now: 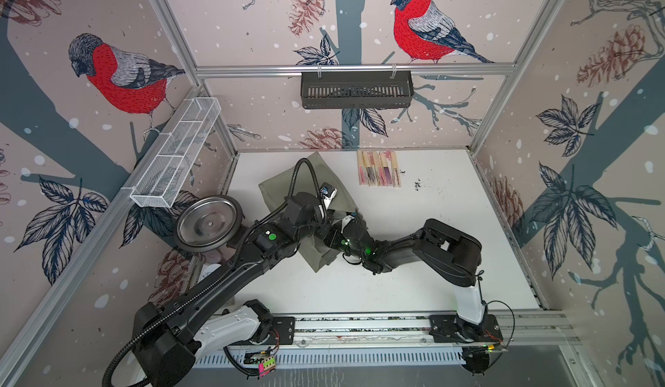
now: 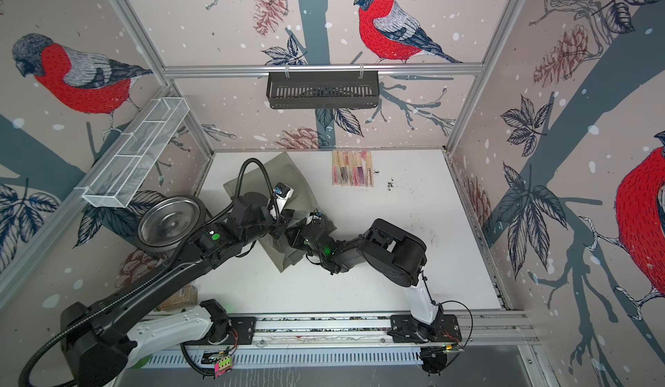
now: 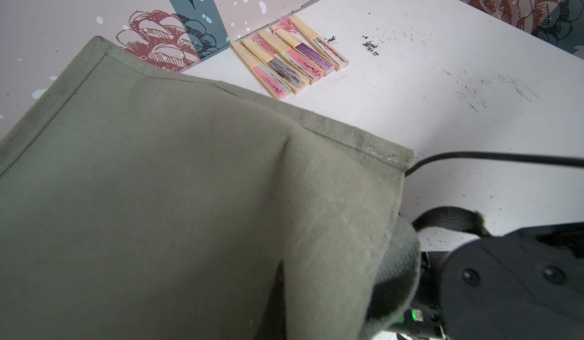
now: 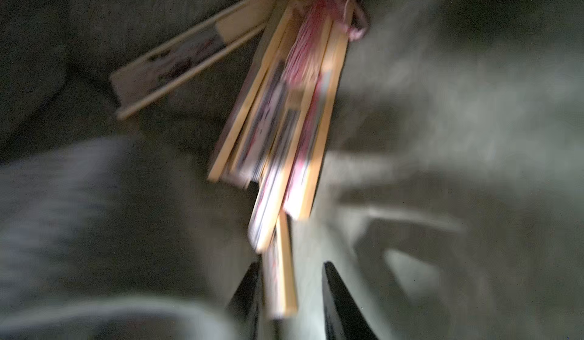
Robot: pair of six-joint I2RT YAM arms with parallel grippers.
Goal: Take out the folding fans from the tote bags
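Observation:
The grey-green tote bag (image 1: 277,181) lies on the table with its mouth held up. My left gripper (image 1: 322,230) is shut on the bag's cloth. In the left wrist view, the fabric (image 3: 328,218) folds up beside one dark finger (image 3: 276,306), and the other is hidden. My right gripper is inside the bag, part open. The end of one folding fan (image 4: 281,288) lies between its fingers, with room on the right side. Several more fans (image 4: 283,139) are bunched beyond it, with pink tassels, and a separate fan (image 4: 188,57) lies to the left.
Several folding fans (image 1: 379,168) lie in a row at the back of the table. The white table right of the bag is clear. A round metal pot (image 1: 209,222) stands on the left, below a white wire shelf (image 1: 176,151). A dark basket (image 1: 356,90) hangs at the back.

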